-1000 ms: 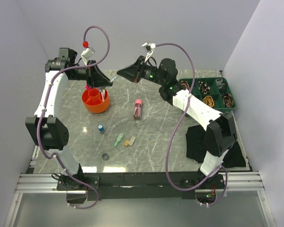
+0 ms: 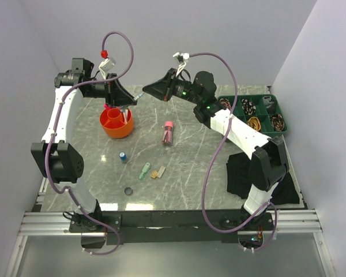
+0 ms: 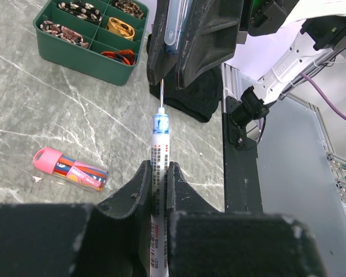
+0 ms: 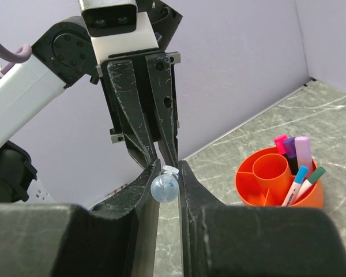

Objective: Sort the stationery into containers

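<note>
My left gripper (image 2: 130,103) is shut on a white pen (image 3: 160,144) with a blue collar and a thin bare tip. Facing it, my right gripper (image 2: 145,90) has its fingers around a clear bluish cap, whose rounded end (image 4: 165,188) shows in the right wrist view. Pen tip and cap are apart or only just meeting; I cannot tell which. Below the left gripper stands an orange round holder (image 2: 119,134) with markers in it. A pink-lidded clear tube (image 2: 168,134) lies mid-table, and a green divided box (image 2: 255,97) sits at the back right.
In front lie a small blue-topped item (image 2: 123,156), a green tool (image 2: 145,170), small blocks (image 2: 161,172) and a dark ring (image 2: 128,191). Black cloth (image 2: 240,176) lies at the right. Both grippers hang close together above the table.
</note>
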